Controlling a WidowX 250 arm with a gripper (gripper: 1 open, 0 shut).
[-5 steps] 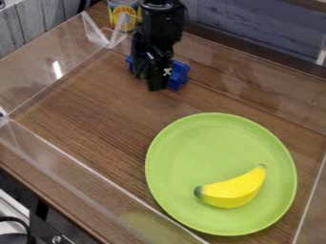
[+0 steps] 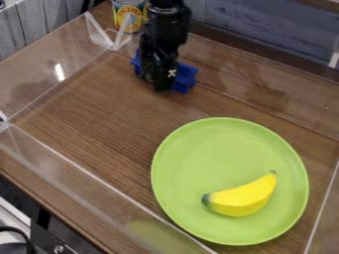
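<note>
My black gripper (image 2: 159, 69) hangs at the top middle of the camera view, down over a blue object (image 2: 183, 77) on the wooden table. The gripper is open; its fingers partly cover the blue object, so whether they touch it is unclear. A large green plate (image 2: 225, 144) lies at the lower right, with a yellow banana (image 2: 243, 198) resting on its lower part.
A yellow can (image 2: 129, 14) stands at the back left, partly behind clear plastic. Transparent walls edge the wooden table (image 2: 86, 124). The middle and left of the table are clear.
The gripper has shifted slightly up and back around the blue object. The plate and banana have not moved.
</note>
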